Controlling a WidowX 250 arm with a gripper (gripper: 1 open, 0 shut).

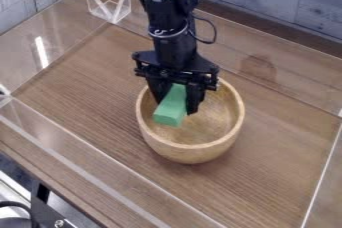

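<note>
A light wooden bowl point(203, 138) sits on the wooden table near the middle of the view. My black gripper point(174, 94) hangs over the bowl's back half, shut on a mint-green block point(170, 110). The block is inside the bowl's outline, tilted, its top partly hidden by the fingers. Whether it touches the bowl's floor I cannot tell.
The wooden table point(83, 104) is clear to the left and right of the bowl. A grey plank wall point(281, 12) runs along the back. Clear plastic pieces stand at the left edge and at the back left.
</note>
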